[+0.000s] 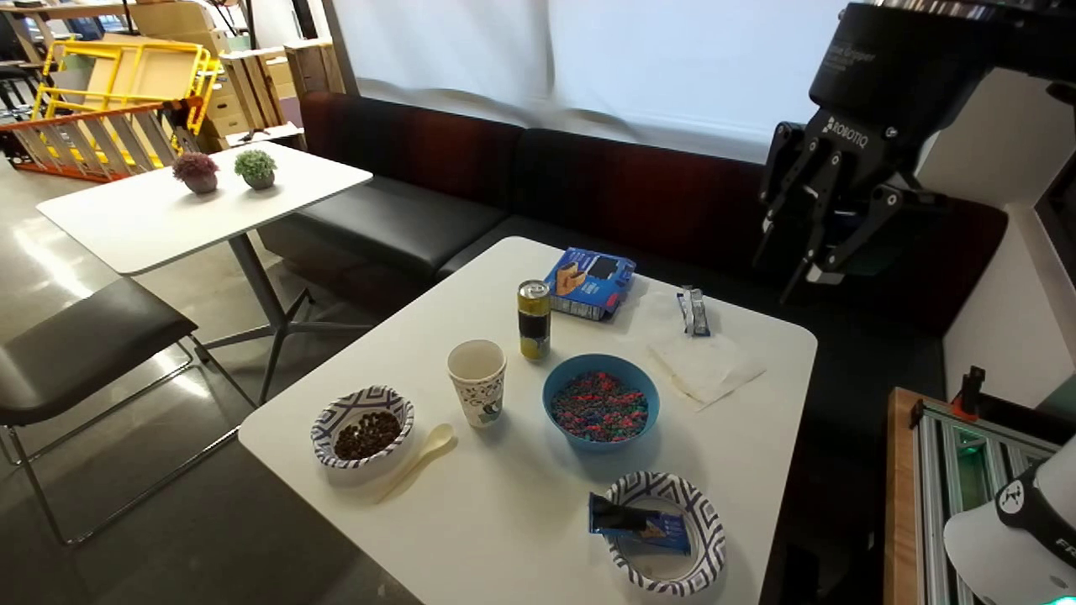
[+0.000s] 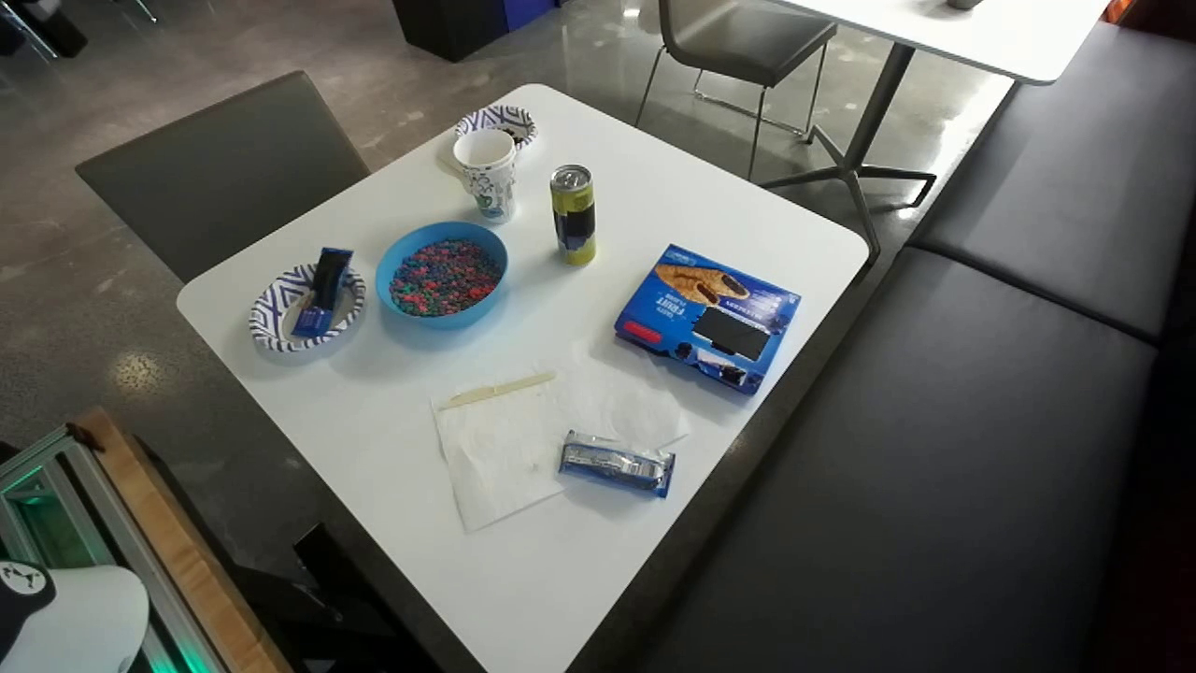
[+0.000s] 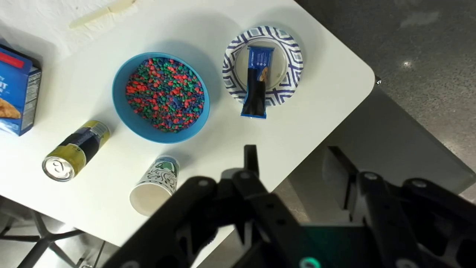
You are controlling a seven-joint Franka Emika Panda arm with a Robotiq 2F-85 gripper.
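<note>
High above the table my gripper stands open, its two dark fingers apart with nothing between them. In the wrist view a blue snack bar point(image 3: 259, 78) lies across a paper bowl point(image 3: 230, 67) with a blue-and-white pattern, one end over the rim. Beside it is a blue bowl point(image 3: 118, 96) of red, green and blue bits. A patterned paper cup point(image 3: 163, 174) and a yellow-black can point(image 3: 80, 149) are upright on the table. At the far side sit a blue box point(image 2: 706, 314) and a second, silver-blue wrapper point(image 2: 617, 464).
Napkins point(image 2: 499, 471) lie flat near the silver-blue wrapper. Another paper bowl point(image 1: 333, 413) with dark bits and a pale spoon point(image 1: 429, 449) occupy the left corner of the table point(image 1: 484, 524). A dark bench point(image 2: 897, 471) runs along one side.
</note>
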